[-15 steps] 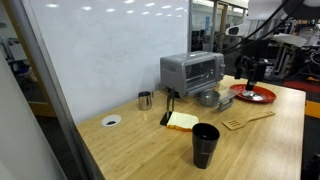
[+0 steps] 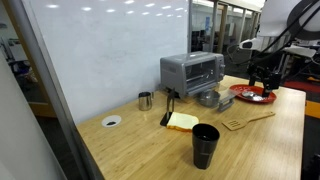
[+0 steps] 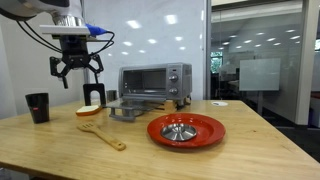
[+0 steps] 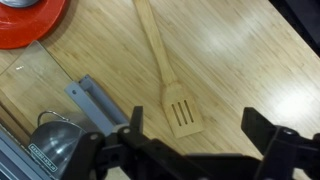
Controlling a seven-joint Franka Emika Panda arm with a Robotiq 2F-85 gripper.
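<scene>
My gripper is open, with nothing between its fingers. In exterior view 2 the gripper [image 3: 76, 70] hangs well above the table, fingers pointing down. A wooden spatula [image 4: 163, 62] lies flat on the table below; its slotted head [image 4: 181, 108] shows between the fingers in the wrist view. The same spatula [image 2: 240, 123] lies in the right part of the table in exterior view 1, and its handle [image 3: 105, 138] points toward the front in exterior view 2.
A red plate [image 3: 214, 130] holds a metal bowl [image 3: 178, 131]. The toaster oven [image 2: 192, 72] stands at the back, a metal pot [image 2: 208, 98] before it. A black cup [image 2: 205, 146], a yellow-edged slice [image 2: 182, 121] and a metal mug [image 2: 145, 101] stand apart. Table room is free at left.
In exterior view 1 the arm and gripper have shifted to the right over the past second. The gripper stays raised, and the objects on the table have not moved.
</scene>
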